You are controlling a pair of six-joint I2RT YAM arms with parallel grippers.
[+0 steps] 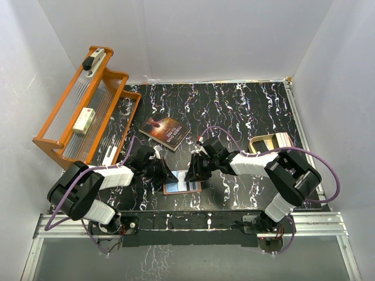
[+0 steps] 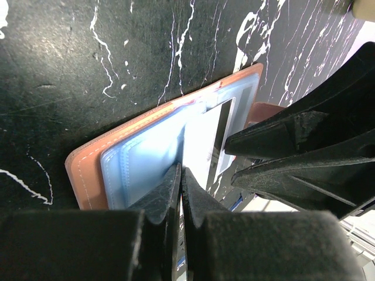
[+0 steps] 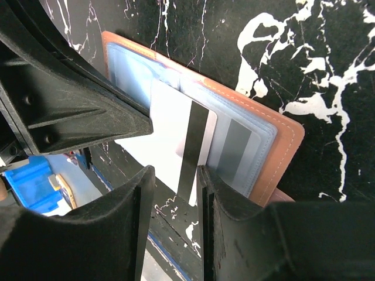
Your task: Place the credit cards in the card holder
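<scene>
A white card with a black stripe [image 3: 179,140] lies over the open card holder, which has a brown border [image 3: 287,132] and clear bluish pockets. In the top view the holder [image 1: 171,189] rests near the table's front edge, partly hidden by both grippers. My left gripper is shut, its tips pinching the white card's [image 2: 199,137] edge. My right gripper stands open above the card, one fingertip by the striped edge. Beneath the clear pocket beside it, a grey-striped card [image 3: 235,149] shows.
Behind the grippers lies a book [image 1: 165,130]. A wooden rack [image 1: 96,105] fills the left side. At the right sits a tan tray [image 1: 253,146] beside several pale cards [image 1: 283,140]. The table's back middle is clear.
</scene>
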